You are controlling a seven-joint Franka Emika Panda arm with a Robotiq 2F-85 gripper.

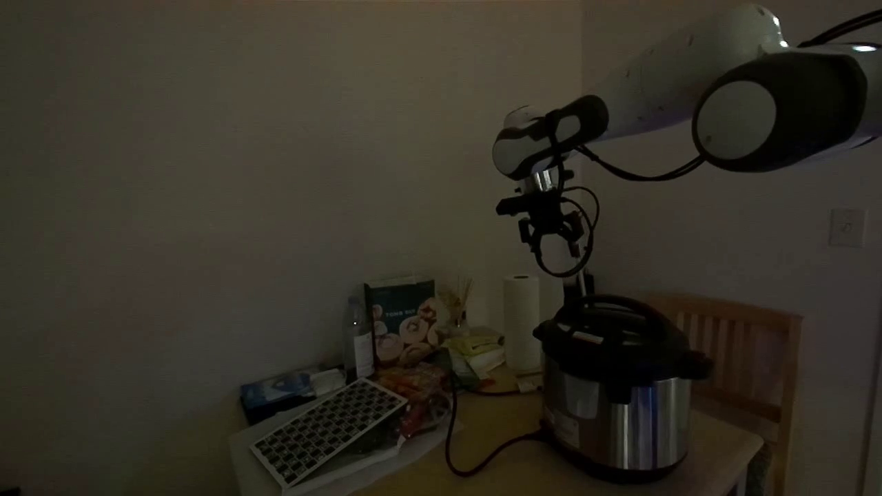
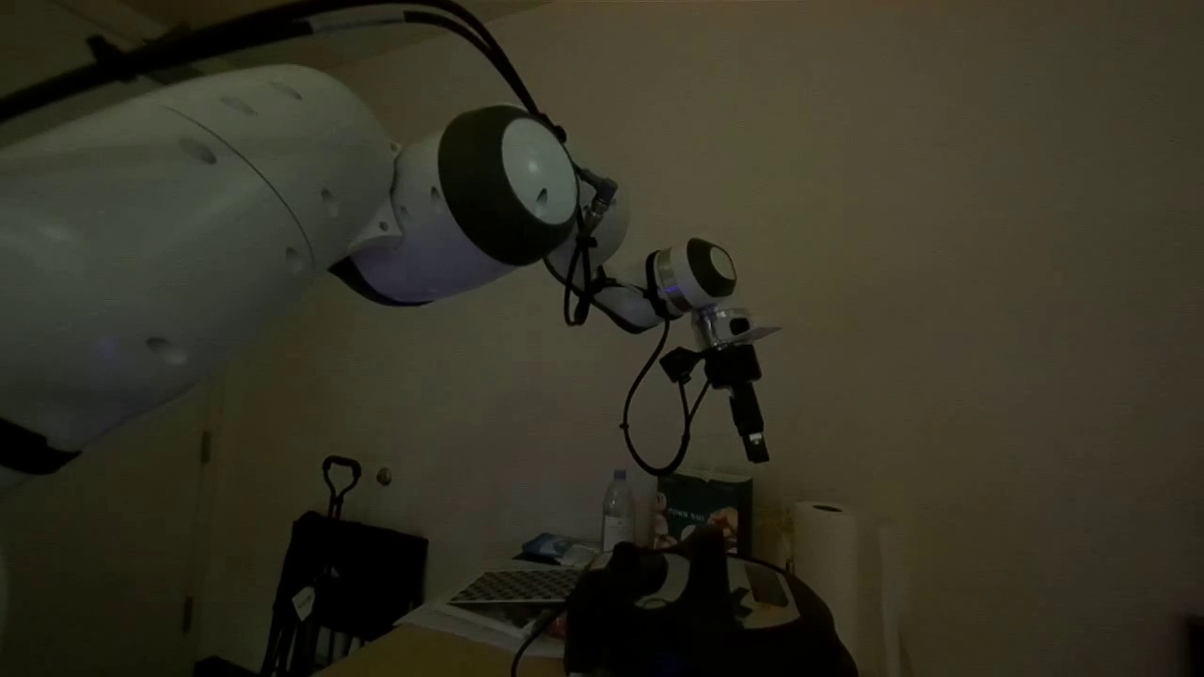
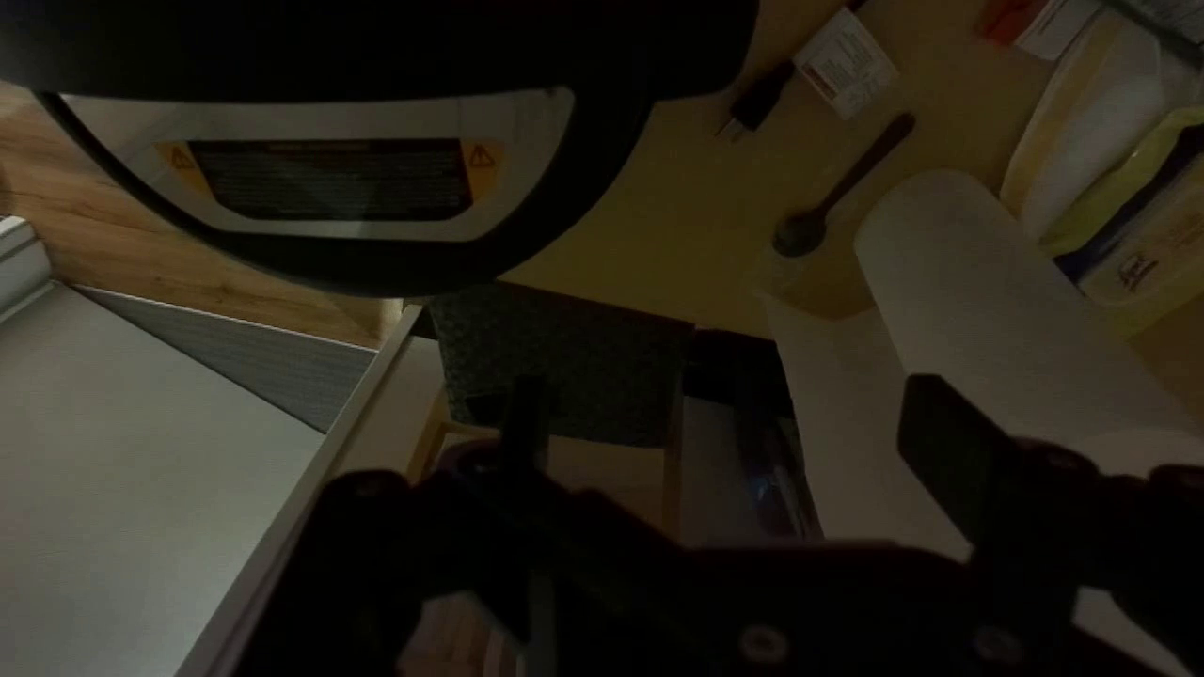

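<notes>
My gripper hangs high over the table, above and a little left of the pressure cooker in exterior view 1. Its dark fingers stand open and apart, with nothing between them; in the wrist view one finger overlaps the paper towel roll far below. The pressure cooker is steel with a black lid and stands on the table's right part. Only its dark top shows in exterior view 2. In the wrist view, a spoon and a plug lie on the table beside the roll.
Towards the wall stand a green box and a clear bottle. A patterned panel leans over bags at the left. The cooker's black cord loops across the tabletop. A wooden chair is behind the cooker.
</notes>
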